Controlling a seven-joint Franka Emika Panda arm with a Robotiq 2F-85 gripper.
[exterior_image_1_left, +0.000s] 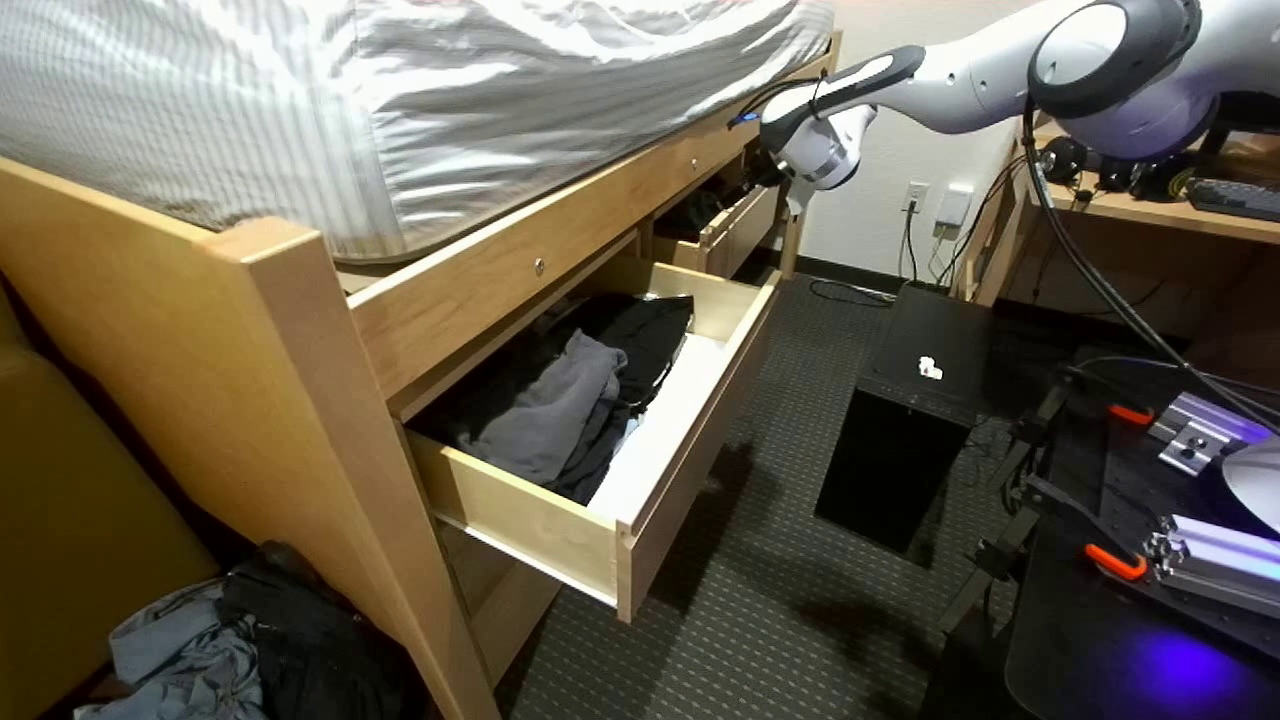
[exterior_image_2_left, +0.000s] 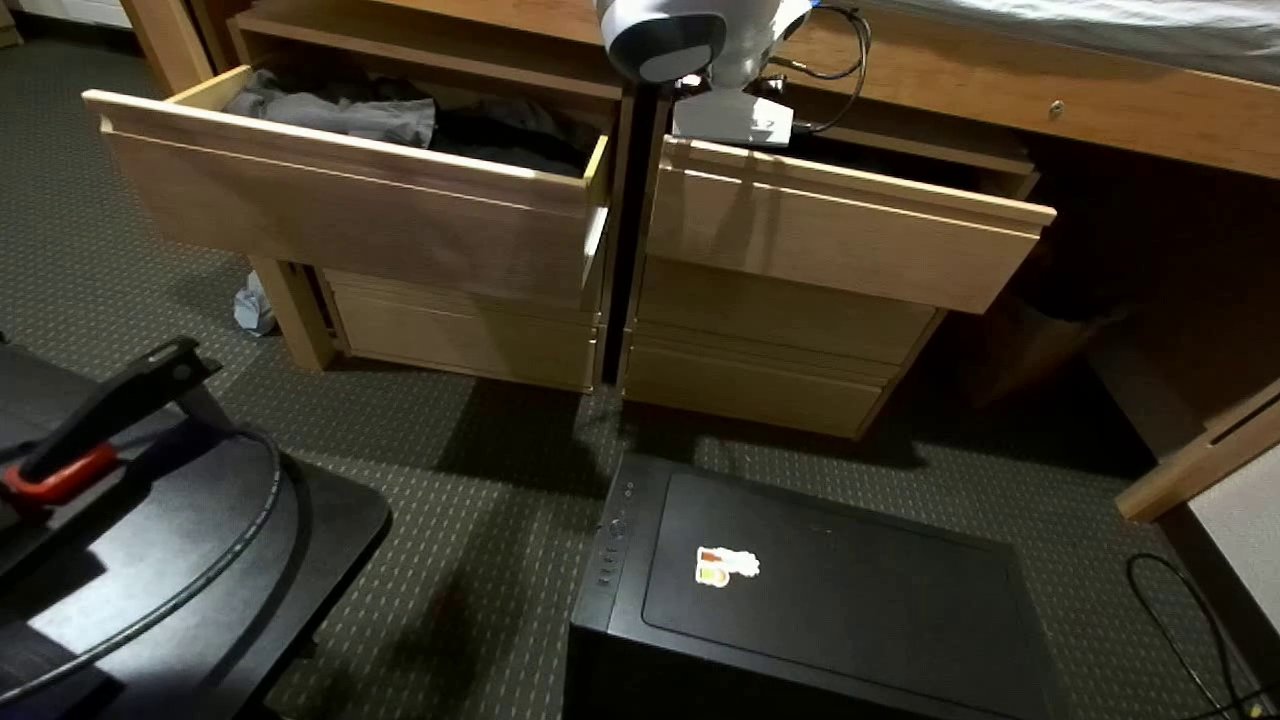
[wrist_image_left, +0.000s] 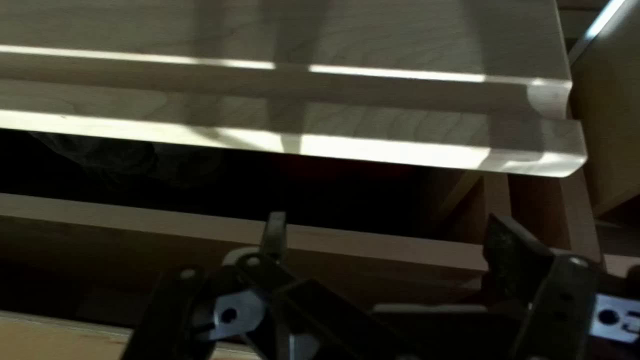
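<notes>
The far drawer (exterior_image_2_left: 828, 228) stands partly pulled out under the bed, with its wooden front (wrist_image_left: 360, 114) across the top of the wrist view. My gripper is open, its two fingers (wrist_image_left: 274, 237) wide apart with nothing between them. It hangs over the gap behind that front, near the cabinet's side of the opening. Dark cloth (wrist_image_left: 114, 153) shows dimly inside. The near drawer (exterior_image_1_left: 696, 456) is pulled out farther and holds grey and black clothes (exterior_image_1_left: 552, 408). In exterior view 2 the arm's white wrist hides my fingers.
A black computer case (exterior_image_1_left: 912, 360) stands on the carpet before the drawers. The black table (exterior_image_1_left: 1140, 636) with orange-handled clamps (exterior_image_1_left: 1116, 562) is at right. The bed rail (exterior_image_1_left: 540, 264) runs just above the drawers. Clothes (exterior_image_1_left: 228, 648) lie in a heap at lower left.
</notes>
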